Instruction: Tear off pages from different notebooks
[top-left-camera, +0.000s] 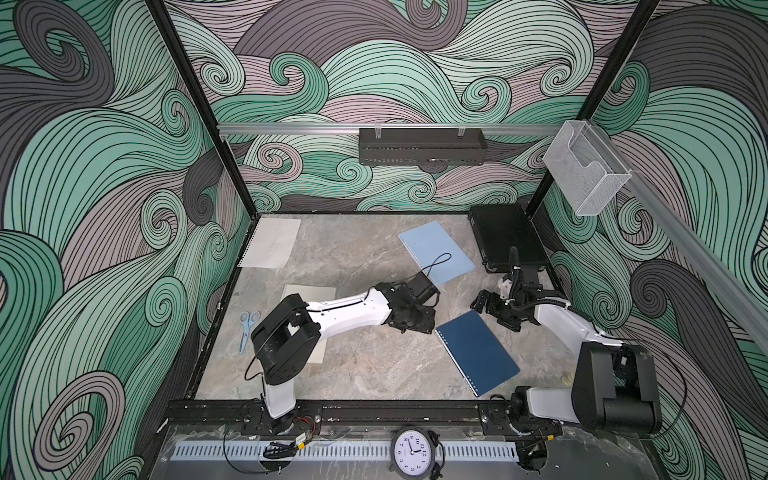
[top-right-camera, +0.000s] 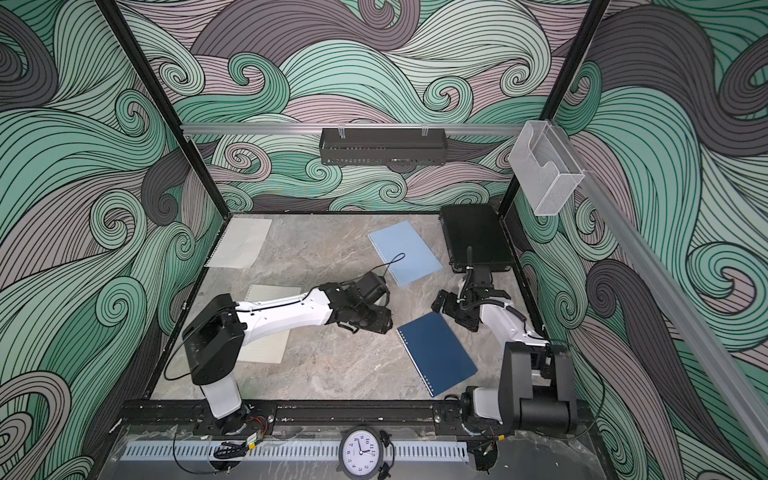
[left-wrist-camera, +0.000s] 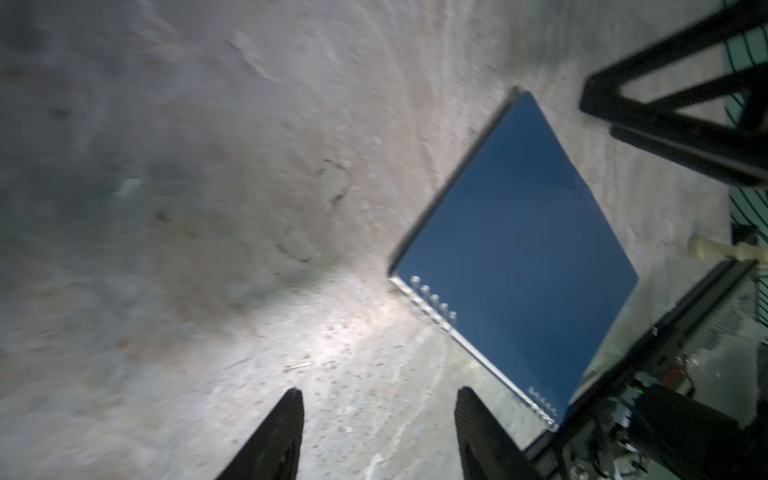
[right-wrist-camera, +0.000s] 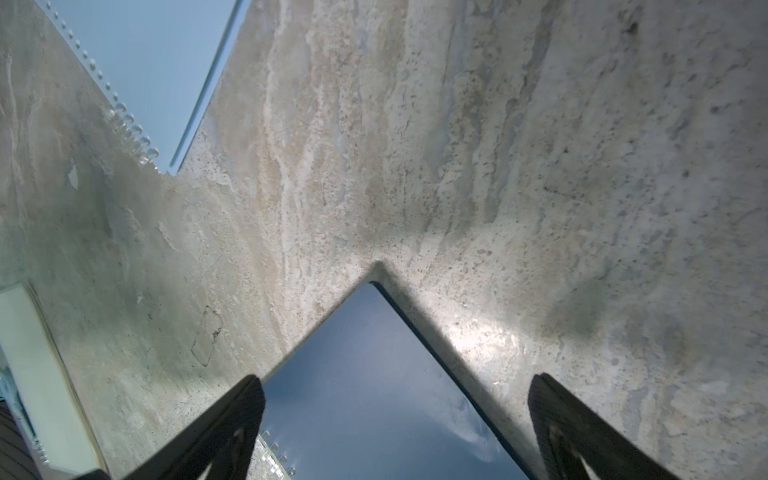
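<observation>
A dark blue spiral notebook (top-left-camera: 477, 353) lies closed at the front right of the table, its bound edge facing left. My left gripper is over bare table to the left of it, its fingers apart and nothing between them. Just above the notebook's far corner hangs my right gripper, open, with the dark blue cover (right-wrist-camera: 376, 400) below and between its fingers. Behind them lies a light blue spiral notebook (top-left-camera: 437, 249). A cream notebook (top-right-camera: 267, 344) sits at the left, partly hidden by my left arm.
A white spiral-edged sheet or pad (top-left-camera: 270, 243) is at the back left, and blue scissors (top-left-camera: 247, 329) lie by the left edge. The black case (top-left-camera: 507, 236) fills the back right corner. Bare table shows in the middle.
</observation>
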